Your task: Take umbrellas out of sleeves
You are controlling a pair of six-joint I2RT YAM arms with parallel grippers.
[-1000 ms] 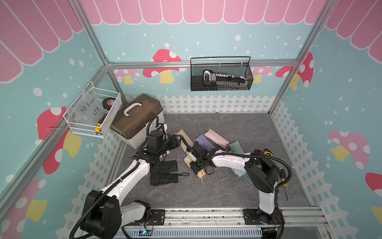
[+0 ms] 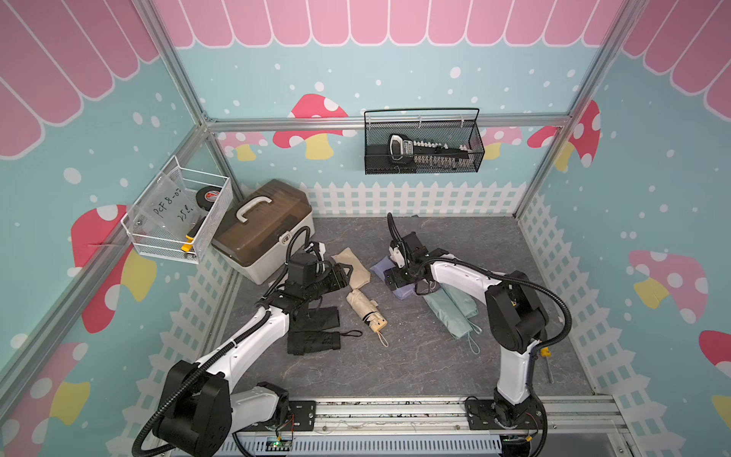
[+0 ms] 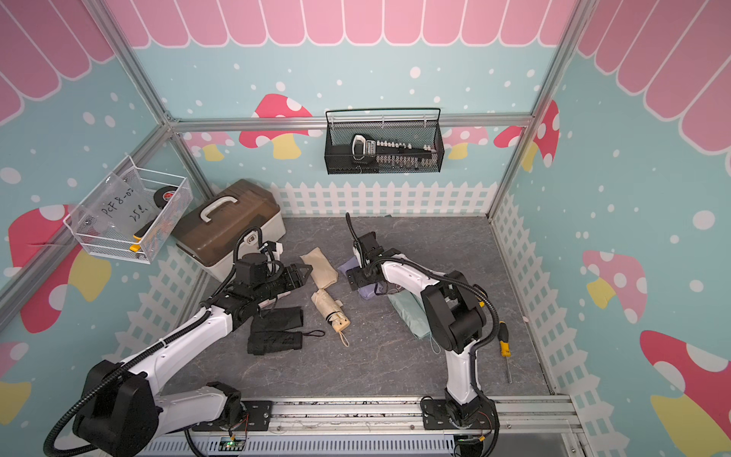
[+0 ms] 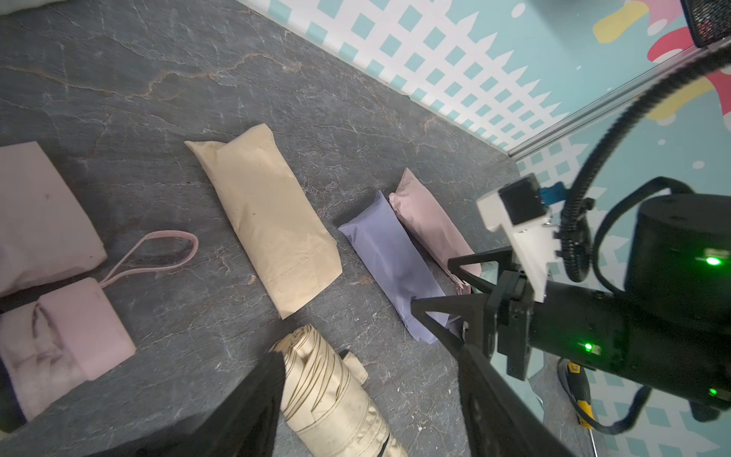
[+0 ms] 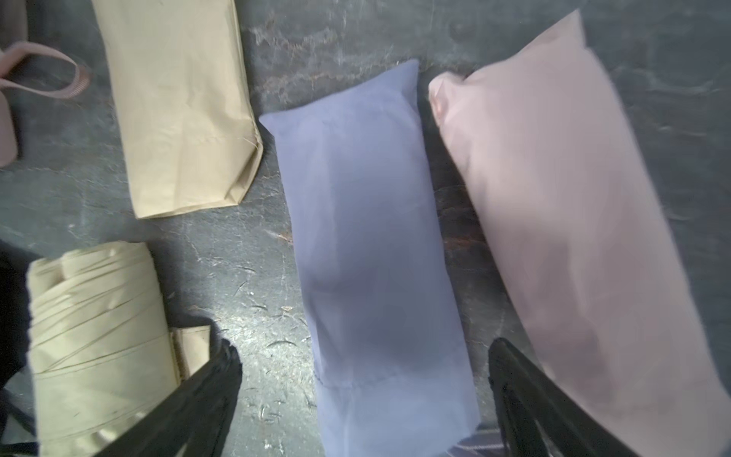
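My open, empty right gripper hovers over the flat lilac sleeve (image 5: 365,251). A pink sleeved bundle (image 5: 571,228) lies to its right. The unsleeved cream umbrella (image 2: 365,308) lies left of the lilac sleeve, its cream sleeve (image 4: 270,213) behind it. My open left gripper is above and left of that umbrella, nothing between its fingers. A pink umbrella (image 4: 80,327) and pink sleeve (image 4: 38,205) sit at the left, partly under the left arm. A black umbrella (image 2: 312,342) and black sleeve (image 2: 323,318) lie at front left; teal bundles (image 2: 445,308) at right.
A brown-lidded toolbox (image 2: 262,221) stands at back left below a white wire basket (image 2: 175,221). A black basket (image 2: 422,144) hangs on the back wall. A screwdriver lies at the right edge. The floor is clear at front middle and back right.
My right gripper has moved back and to the right, from over the cream umbrella to over the lilac sleeve. The left arm has shifted only slightly.
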